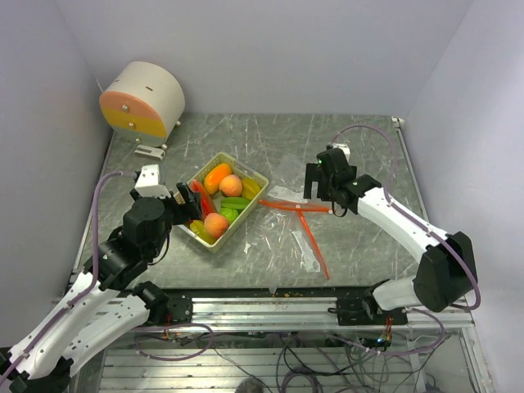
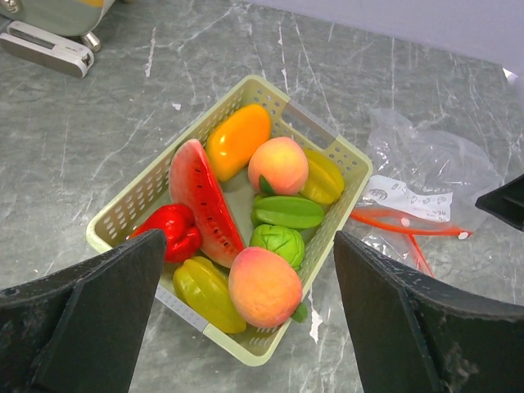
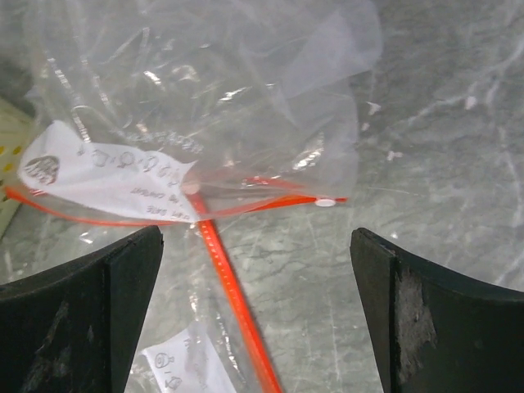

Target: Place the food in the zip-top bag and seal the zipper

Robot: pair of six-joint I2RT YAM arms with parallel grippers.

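Observation:
Toy food fills a pale basket: a watermelon slice, two peaches, a red pepper, an orange mango-like piece, a green cucumber-like piece and others. To its right, clear plastic bags with orange zippers lie flat; one zipper runs toward the front, another zipper crosswise. My left gripper is open above the basket, nothing between its fingers. My right gripper stands open over the bags, holding nothing.
A rounded cream bread box stands at the back left, with a stapler-like object in front of it. Bare grey table lies to the right of the bags. Walls close in the sides and back.

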